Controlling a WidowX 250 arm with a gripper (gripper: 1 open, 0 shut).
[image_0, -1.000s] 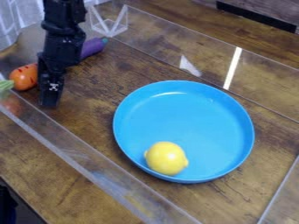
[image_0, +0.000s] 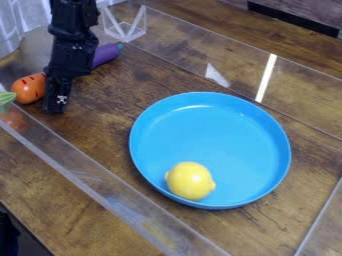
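Observation:
My black gripper (image_0: 56, 98) reaches down at the upper left, low over the wooden table, beside an orange-red vegetable (image_0: 30, 87). The fingers look close together. A purple eggplant (image_0: 104, 55) lies behind the gripper. A yellow object (image_0: 190, 180), like a lemon, sits in the front part of a blue plate (image_0: 214, 130).
A green and white vegetable (image_0: 6, 98) is at the left edge. Clear plastic walls run along the left and right. The middle of the table between gripper and plate is bare.
My gripper is still close to the orange-red vegetable. Its fingers closed without catching the vegetable, which still lies beside them on the table. The plate and yellow object are unchanged.

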